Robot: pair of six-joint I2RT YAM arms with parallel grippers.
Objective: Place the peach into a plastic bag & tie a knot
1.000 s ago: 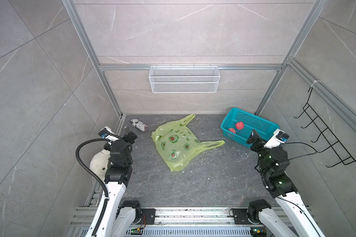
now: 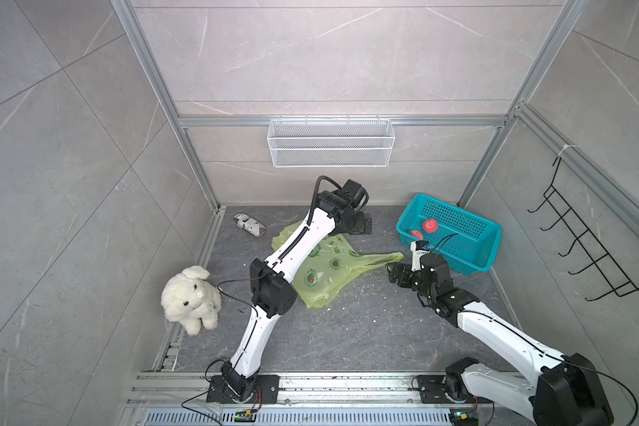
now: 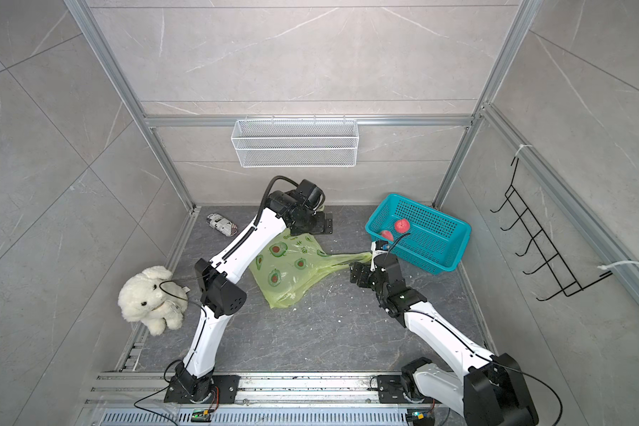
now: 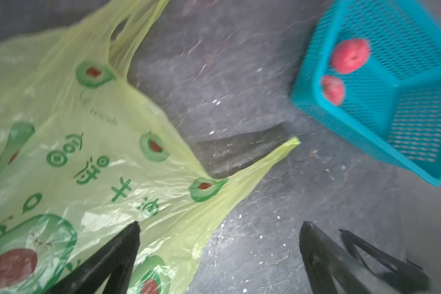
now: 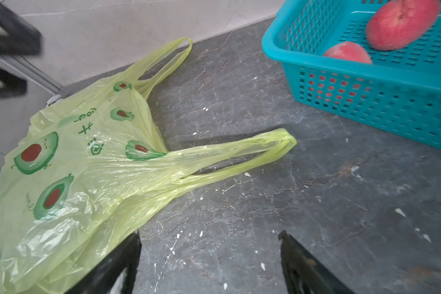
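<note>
A green avocado-printed plastic bag lies flat on the floor, one handle stretched rightward. Two peaches sit in the teal basket. My left gripper stands open above the back part of the bag, nothing between its fingers. My right gripper is open beside the bag's right handle, in front of the basket, holding nothing.
A white plush dog sits at the left, a small black-and-white patterned object at the back left. A white wire shelf hangs on the back wall. The front middle floor is clear.
My left gripper has swung from the left side up over the bag's back. My right gripper has moved leftward from beside the basket toward the bag's handle.
</note>
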